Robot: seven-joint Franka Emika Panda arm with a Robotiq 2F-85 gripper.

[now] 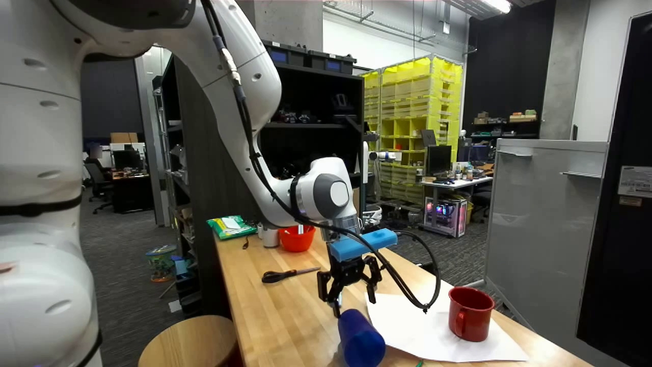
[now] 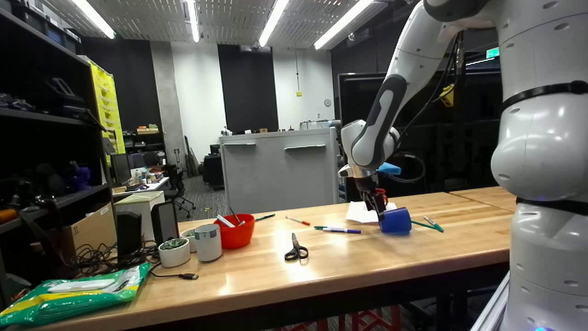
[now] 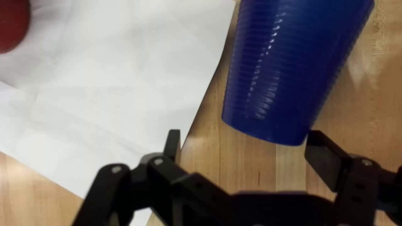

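A ribbed blue cup (image 3: 290, 71) lies on its side on the wooden table, its closed end pointing toward my gripper in the wrist view. The fingers stand wide apart, with bare table between them. One fingertip (image 3: 320, 150) is very close to the cup's near corner; whether they touch I cannot tell. In exterior view 1 my gripper (image 1: 351, 298) hangs just behind the blue cup (image 1: 359, 339). A red mug (image 1: 470, 314) stands upright on a white sheet of paper (image 1: 422, 342) to the right.
Behind my arm are black-handled scissors (image 2: 296, 251), a purple-and-green marker (image 2: 342, 230) and a red bowl (image 2: 237, 234) holding utensils. Green pens (image 2: 432, 225) lie past the cup. The table middle between bowl and markers is largely clear.
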